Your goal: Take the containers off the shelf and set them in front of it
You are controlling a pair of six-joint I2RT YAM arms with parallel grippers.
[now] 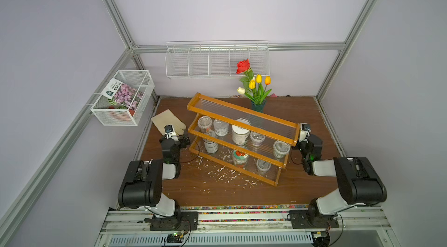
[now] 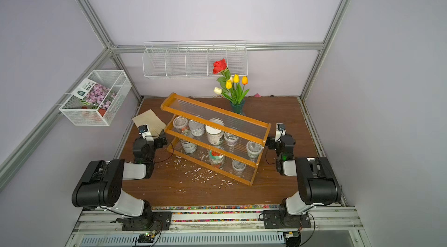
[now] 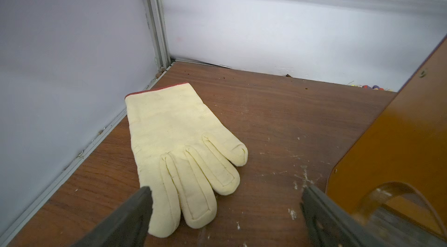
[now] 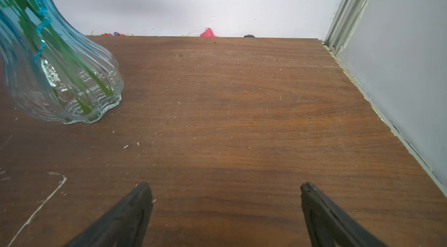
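A wooden shelf (image 1: 242, 114) stands angled mid-table, holding several tubs and jars on its levels, among them a large white can (image 1: 240, 135), a jar with an orange-green label (image 1: 240, 158) and clear tubs (image 2: 253, 150). I cannot tell which is the seed jar. My left gripper stands open at the shelf's left end, over the table beside a cream glove (image 3: 167, 130), with nothing between its fingers. My right gripper is open and empty just past the shelf's right end, facing bare table.
A glass vase of flowers (image 4: 69, 84) stands behind the shelf. White wire baskets hang on the left side (image 1: 122, 116) and back wall (image 1: 200, 61). The table's back right is clear; pale scraps are scattered in front of the shelf.
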